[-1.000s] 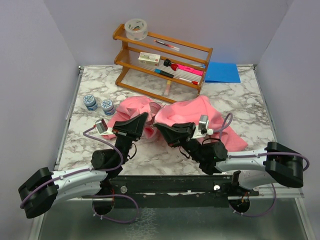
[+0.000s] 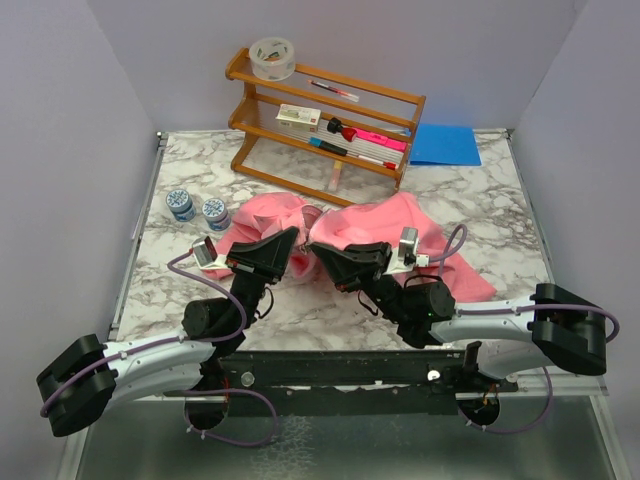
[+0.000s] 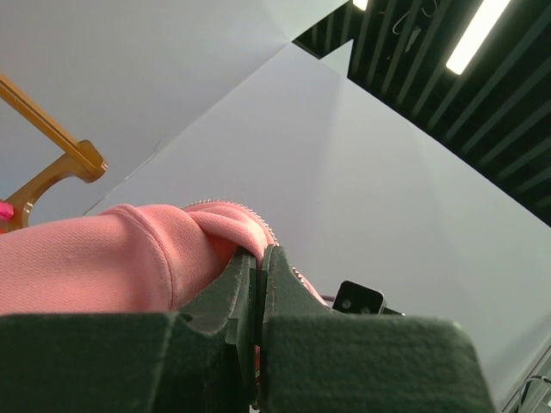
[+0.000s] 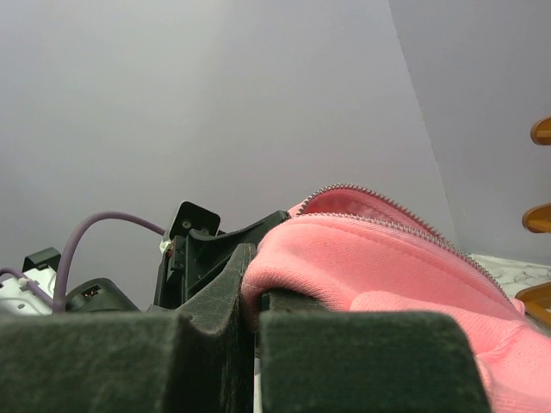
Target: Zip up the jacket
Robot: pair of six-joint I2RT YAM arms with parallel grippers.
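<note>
The pink jacket [image 2: 385, 220] lies bunched on the table, its two front halves lifted toward each other at the middle. My left gripper [image 2: 294, 234] is shut on the jacket's edge; in the left wrist view the pink cloth [image 3: 103, 258] runs in between the fingertips. Close on the right, my right gripper [image 2: 314, 248] is also shut, with a fold of jacket cloth pinched at its tips. Zipper teeth [image 4: 405, 225] curve along both edges in the right wrist view. The slider and the zip's lower end are hidden behind the grippers.
A wooden rack [image 2: 240, 120] with small items stands behind the jacket. Two small jars [image 2: 180, 204] are at the left, and a blue sheet [image 2: 445, 146] lies at the back right. Bare marble shows at the far right and in front.
</note>
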